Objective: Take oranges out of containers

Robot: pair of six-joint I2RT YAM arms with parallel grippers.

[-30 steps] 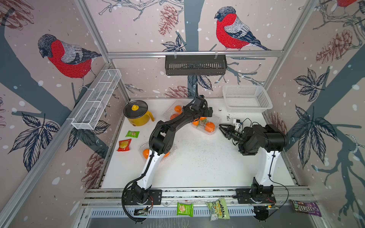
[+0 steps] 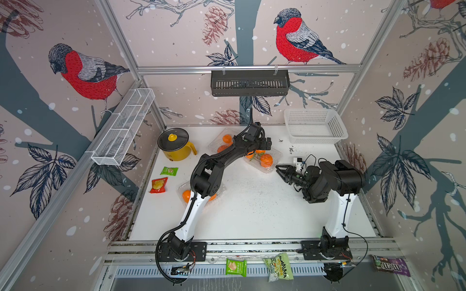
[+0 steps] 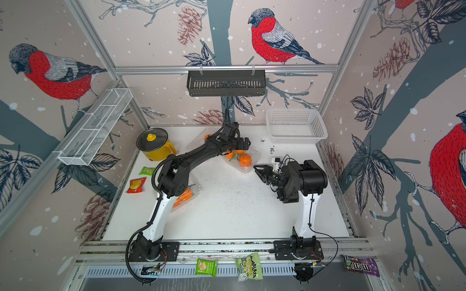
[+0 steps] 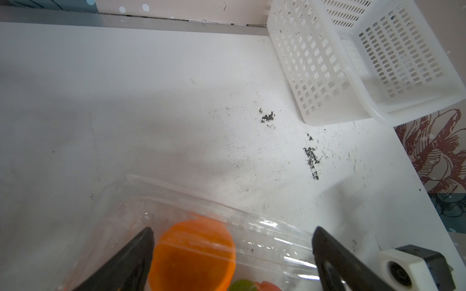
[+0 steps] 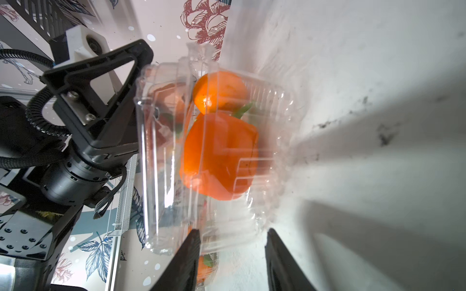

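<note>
A clear container [image 2: 270, 160] with oranges [image 2: 266, 159] stands at middle back, under my left gripper [image 2: 266, 144]. In the left wrist view the left fingers are spread open above its rim, with an orange [image 4: 191, 257] visible below between them. My right gripper is low at the container's right end, fingers apart with nothing held, an orange [image 5: 218, 152] just beyond in the container. A second container [image 2: 216, 141] with oranges is partly hidden behind the left arm; a third [image 3: 194, 191] sits front left, also partly hidden.
A white basket [image 2: 315, 126] is at back right, a yellow pot [image 2: 177, 150] at back left with two snack packets [image 2: 158, 185] before it. A grey rack [image 2: 250, 84] hangs above. The front middle of the table is clear.
My right gripper has moved slightly left and down toward the middle container's end. The left arm has not visibly moved.
</note>
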